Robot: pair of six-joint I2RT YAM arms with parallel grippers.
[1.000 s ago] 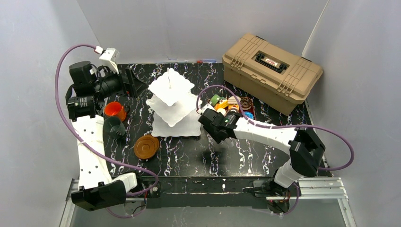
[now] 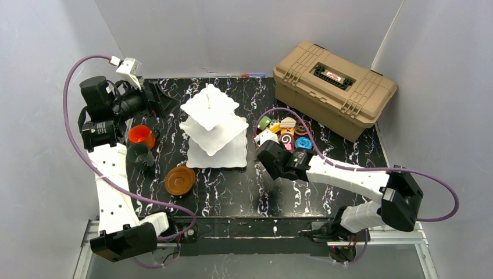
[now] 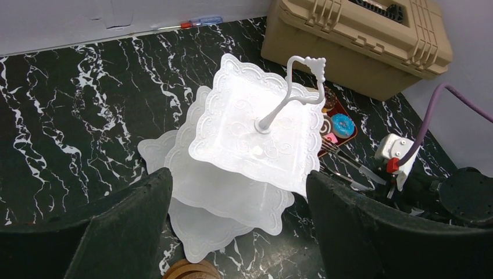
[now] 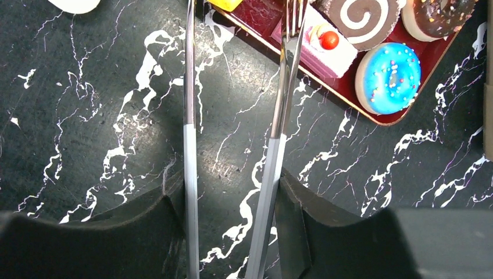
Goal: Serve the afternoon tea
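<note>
My right gripper is shut on silver tongs [image 4: 284, 81] with grey handles; one arm of them ends in fork tines. Their tips reach the near edge of a red tray [image 4: 390, 121] of sweets, with no sweet visibly gripped. On it sit a blue donut [image 4: 390, 78], a pink cake piece [image 4: 321, 53], a chocolate swirl roll [image 4: 361, 22] and a chocolate donut [image 4: 437, 16]. A white three-tier stand [image 2: 209, 109] is empty, its handle rising from the top plate. Left of the stand, my left gripper [image 2: 168, 104] hangs open and empty.
An orange cup [image 2: 140, 135] and a dark glass cup [image 2: 140, 157] stand at the left, near a brown round coaster [image 2: 179, 181]. A tan toolbox [image 2: 331, 87] fills the back right. Bare table lies in front of the tray.
My right gripper has moved to the right in the top view, tongs still held. The left arm shifted slightly left.
</note>
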